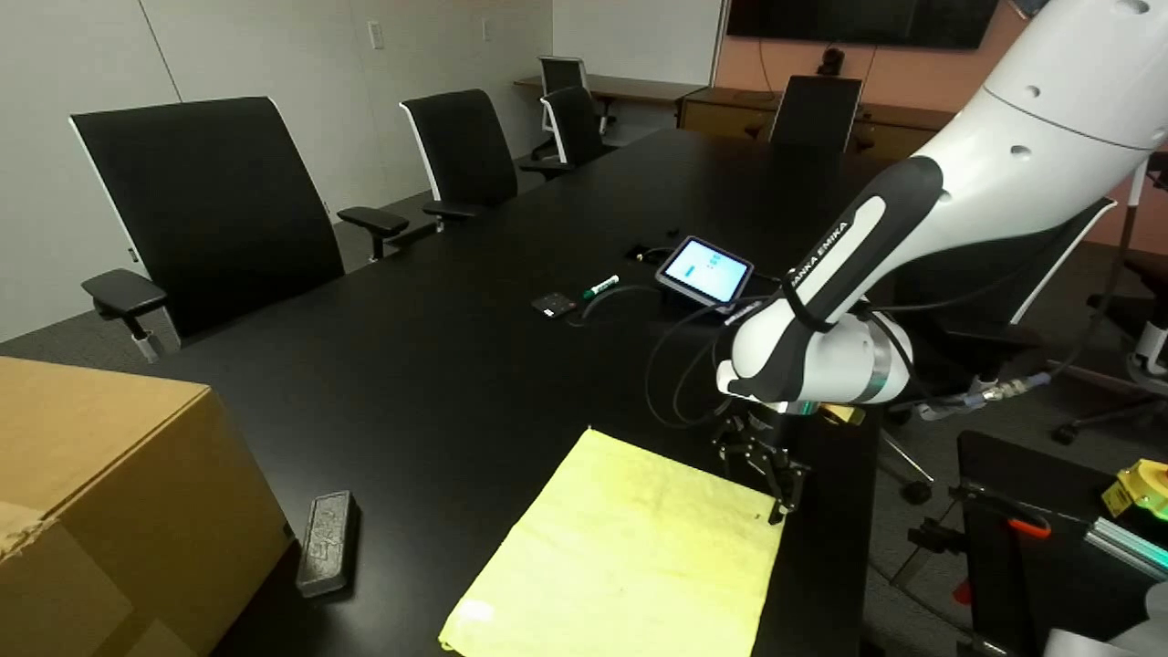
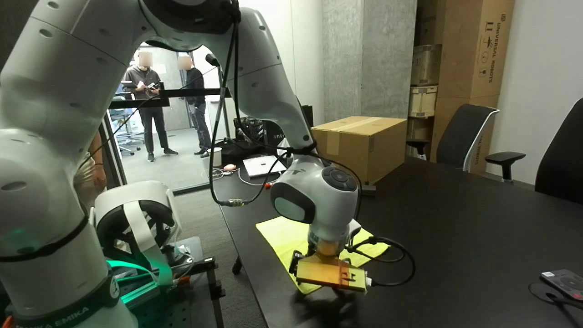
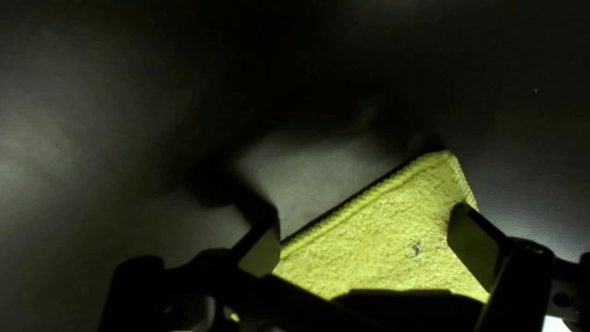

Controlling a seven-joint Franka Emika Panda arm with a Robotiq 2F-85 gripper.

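Observation:
A yellow cloth point(image 1: 635, 547) lies flat and spread out on the black table. My gripper point(image 1: 750, 495) points down over the cloth's far right corner, low to the table. In the wrist view the fingers stand wide apart, with the corner of the yellow cloth point(image 3: 359, 243) lying across the gap between them. The right finger point(image 3: 474, 243) overlaps the cloth's short edge, and the left finger point(image 3: 261, 251) is by its long edge. The gripper is open and holds nothing. From behind, the cloth point(image 2: 278, 235) is partly covered by the arm.
A cardboard box point(image 1: 120, 493) and a dark eraser-like block point(image 1: 328, 542) are left of the cloth. Farther back lie a tablet point(image 1: 706, 270), a green marker point(image 1: 601, 286) and a small black device point(image 1: 554, 306). The table's middle is clear; its edge runs close to the gripper's right.

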